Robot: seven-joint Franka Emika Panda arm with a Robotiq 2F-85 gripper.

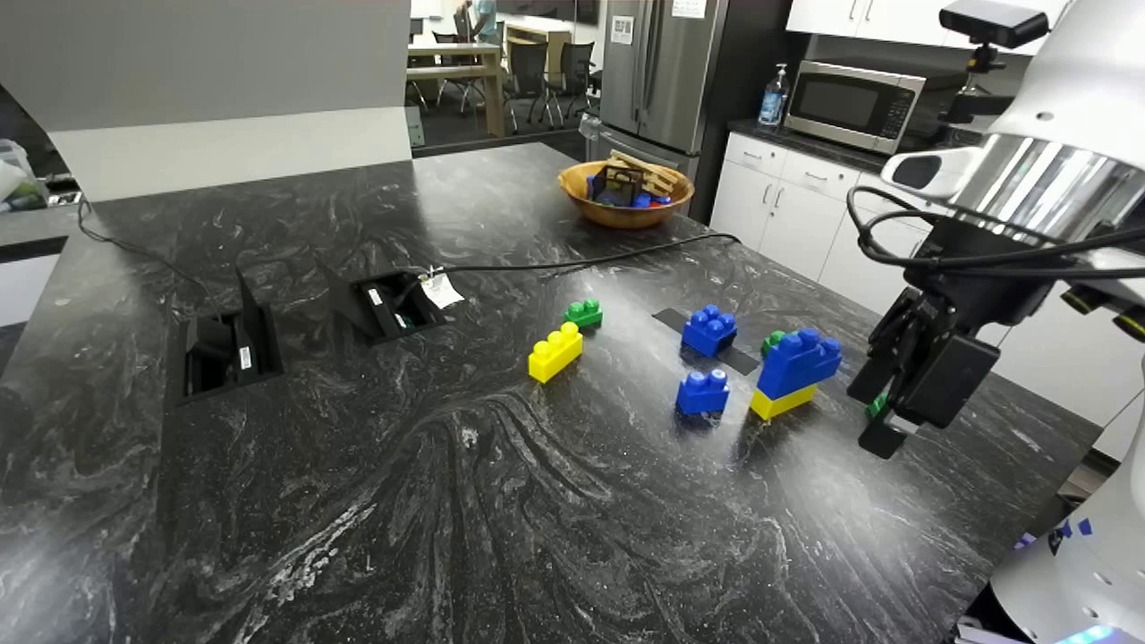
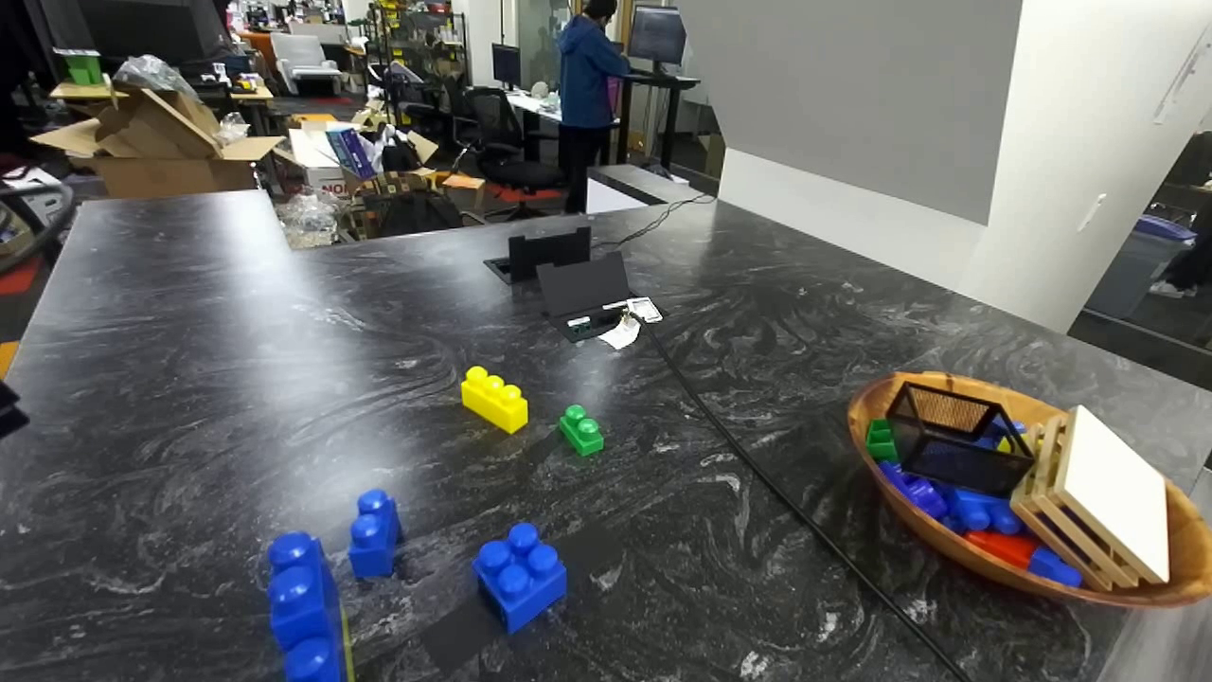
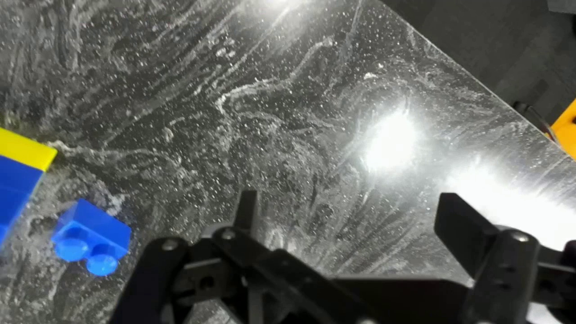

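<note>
My gripper (image 1: 877, 408) stands open above the counter's right side, its fingers wide apart over bare counter in the wrist view (image 3: 345, 208). Just left of it in exterior view 1, a blue brick (image 1: 796, 365) sits on top of a yellow brick (image 1: 784, 402). Beside this stack are a small blue brick (image 1: 702, 393) and a square blue brick (image 1: 709, 331). A green piece (image 1: 772, 343) peeks from behind the stack, and another green piece (image 1: 877, 406) is mostly hidden by the gripper. Farther left lie a yellow brick (image 1: 555, 353) and a small green brick (image 1: 584, 313).
A wooden bowl (image 2: 875, 455) holds bricks, a black mesh holder and a slatted wooden piece. A black cable (image 2: 784, 494) crosses the counter. Open floor outlets (image 1: 231, 354) are set into the surface at the back left. The front middle is clear.
</note>
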